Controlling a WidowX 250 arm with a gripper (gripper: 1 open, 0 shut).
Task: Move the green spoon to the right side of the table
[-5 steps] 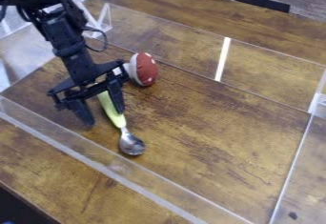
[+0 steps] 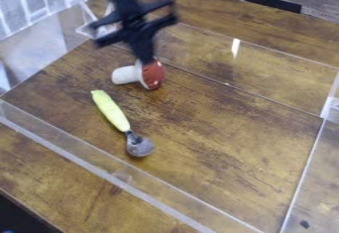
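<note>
The green spoon lies on the wooden table, its pale yellow-green handle [image 2: 110, 111] pointing to the back left and its grey metal bowl [image 2: 139, 145] toward the front. My black gripper [image 2: 142, 51] is blurred and stands well behind the spoon, apart from it, at about the red and white toy. Whether its fingers are open or shut is lost in the blur.
The red and white mushroom-like toy [image 2: 138, 74] lies just behind the spoon, partly beneath the gripper in view. Clear low walls [image 2: 99, 170] edge the table [image 2: 232, 143]. Its middle and right side are bare.
My gripper closed its fingers but missed the green spoon, and they came together empty. My gripper has gone from around the spoon's handle to farther back and slightly right. The handle is now uncovered, and the spoon remains on the table in nearly the same place.
</note>
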